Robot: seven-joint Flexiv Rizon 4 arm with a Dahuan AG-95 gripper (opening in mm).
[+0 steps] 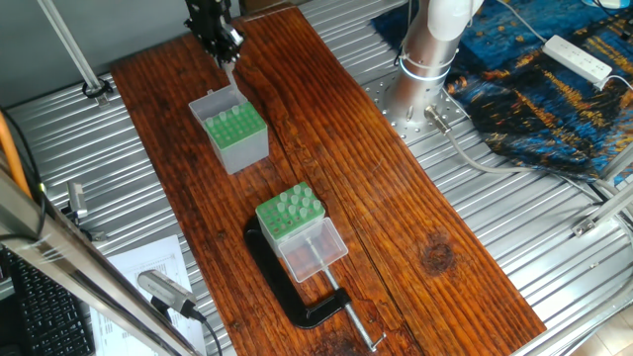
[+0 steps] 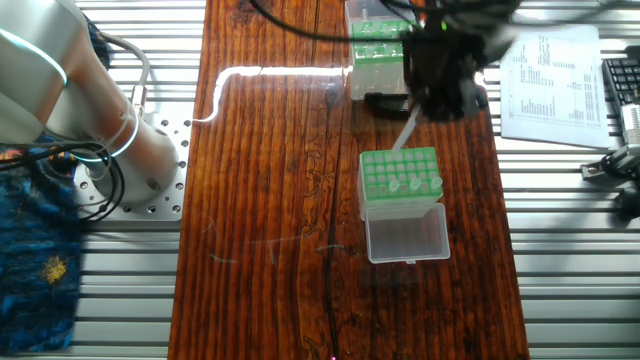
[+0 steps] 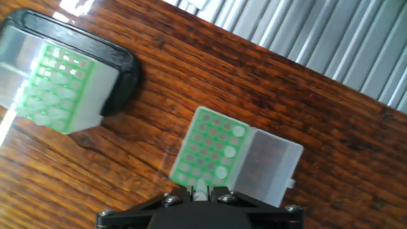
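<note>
My gripper (image 1: 226, 59) is shut on a slim translucent pipette tip (image 1: 230, 76), which points down and leans slightly. In the wrist view the tip's pale end (image 3: 201, 188) shows between the fingers. Just below stands a frosted box with a green rack (image 1: 235, 126), its clear lid (image 2: 407, 233) hinged open. Three tips (image 2: 415, 184) sit in the row beside that lid; its other holes look empty. The held tip's lower end appears over the rack's edge farther from the lid in exterior view 2; contact cannot be judged. A second green rack (image 1: 290, 208) holds several tips.
A black C-clamp (image 1: 281, 279) lies against the second box, whose clear lid (image 1: 315, 250) is open too. Bare wooden table (image 1: 386, 198) extends on the side towards the robot base (image 1: 407, 102). The metal slatted surface borders the table.
</note>
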